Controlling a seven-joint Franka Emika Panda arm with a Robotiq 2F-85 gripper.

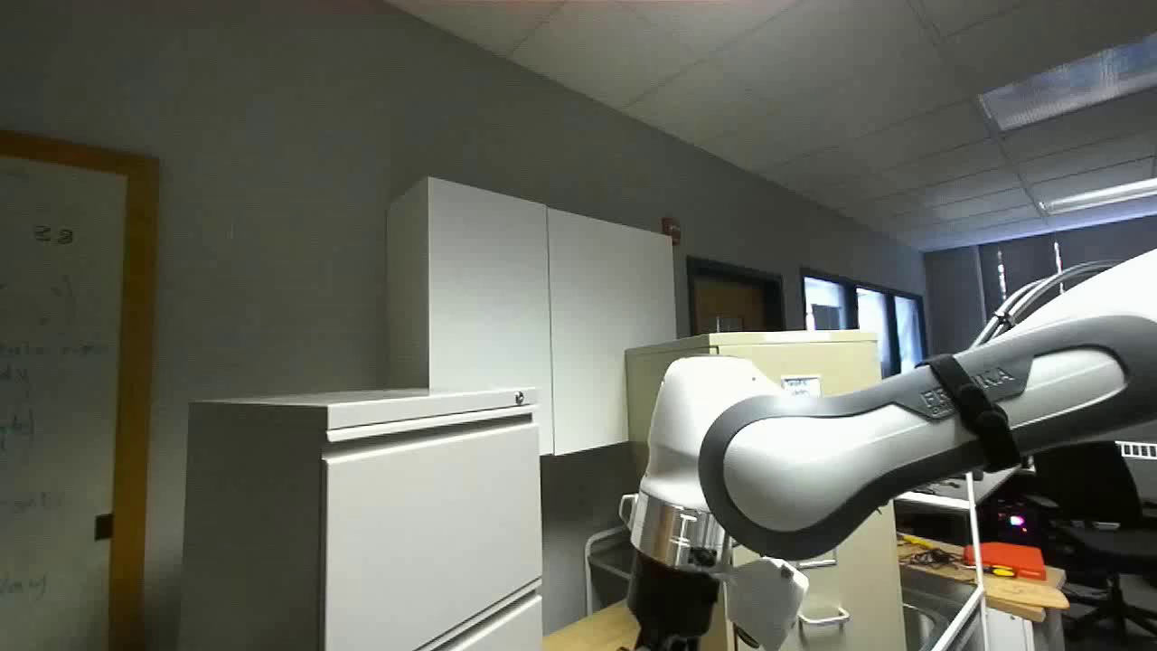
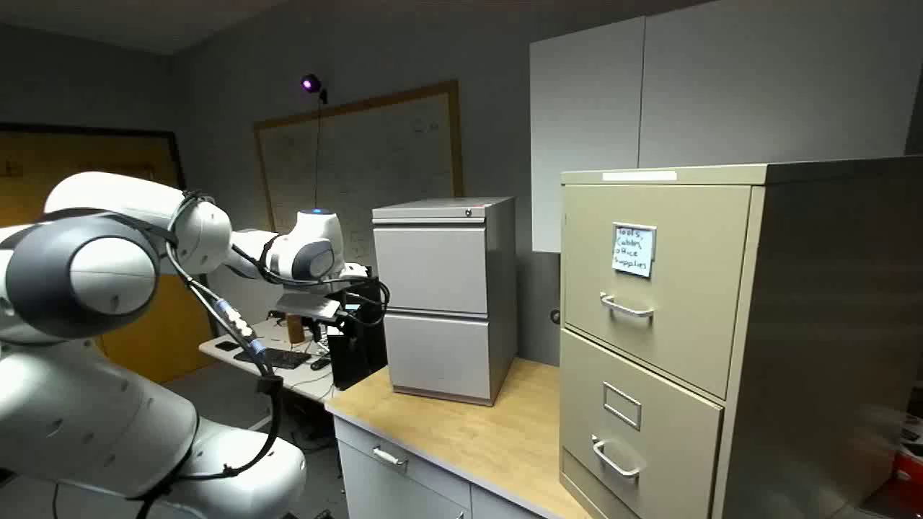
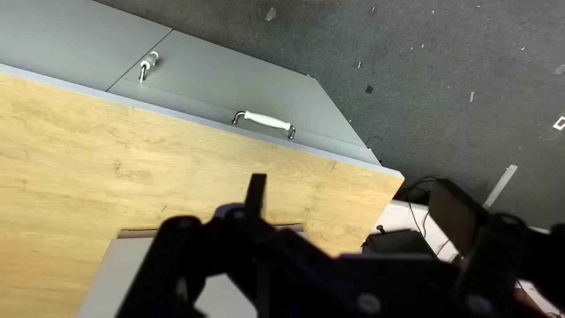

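My gripper is a dark shape along the bottom of the wrist view, one narrow tip showing against the wooden counter (image 3: 175,153). How its fingers stand is too dark to make out, and nothing held can be seen. In exterior view 1 the black gripper body (image 1: 670,602) points down and runs off the lower edge. A two-drawer grey cabinet (image 2: 435,268) stands on the counter, both drawers closed; the arm's hand is left of it in exterior view 2. The white-handled drawer (image 3: 312,135) under the counter is closed too.
A beige filing cabinet (image 2: 653,277) with closed drawers and a label stands at the right of exterior view 2. White wall cupboards (image 2: 588,112) hang behind. Bare counter lies between the two cabinets. A desk with a keyboard (image 2: 272,357) is beyond the counter's left end.
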